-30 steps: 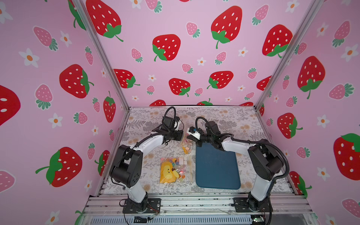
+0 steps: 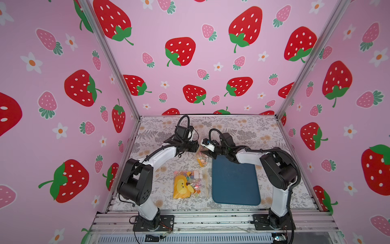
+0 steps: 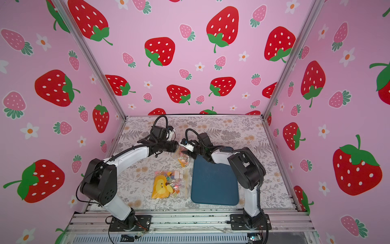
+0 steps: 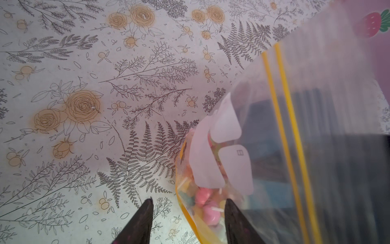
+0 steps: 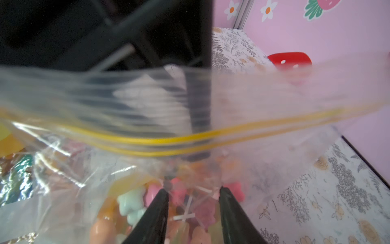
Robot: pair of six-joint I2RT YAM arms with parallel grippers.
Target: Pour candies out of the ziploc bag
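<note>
A clear ziploc bag (image 2: pixel 202 158) with a double yellow zip line stands roughly upright between my two grippers. Pink, orange and pale candies (image 5: pixel 203 211) fill its lower part, and white labels (image 4: pixel 235 166) show on it. In the left wrist view, the fingertips of my left gripper are apart, with the bag's candy-filled edge showing in the gap. My right gripper also has its fingertips apart, in front of the bag below the zip line. Whether either gripper touches the plastic cannot be made out.
A blue tray (image 2: pixel 234 183) lies at the right, partly under my right arm. Nearer the front lies another bag with a yellow character (image 2: pixel 182 187), beside the tray. The patterned table (image 2: pixel 247 124) is clear toward the back.
The left arm has barely moved.
</note>
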